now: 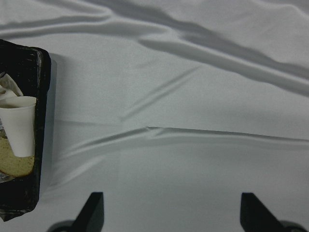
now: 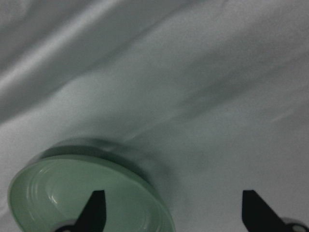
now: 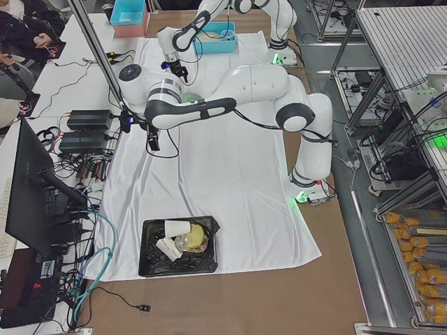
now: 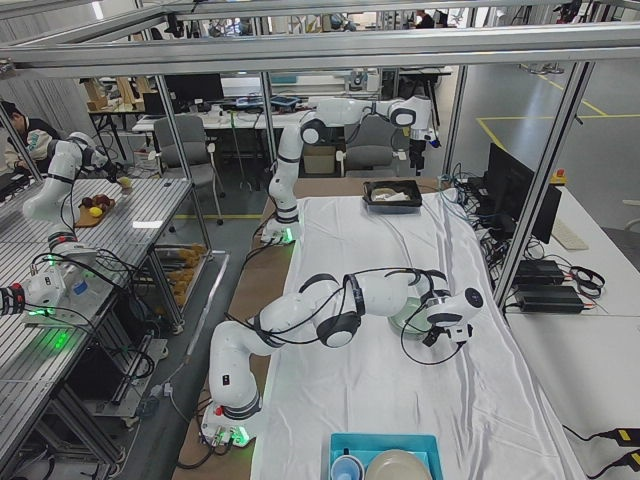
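A green plate [image 2: 67, 183] lies on the white cloth beneath my right gripper, which is open above its edge. My left gripper is also open, held over the cloth beside a black tray [image 3: 147, 255]. In that tray are a white paper cup [image 1: 18, 128], crumpled white paper [image 3: 169, 248] and a yellow sponge-like piece [image 1: 13, 162], partly under the cup.
A blue bin [image 4: 385, 445] with a beige plate [image 4: 398, 470] and a cup [image 4: 347, 468] stands at one end of the cloth [image 3: 209, 181]. The middle of the cloth is clear. A monitor and cables line one side.
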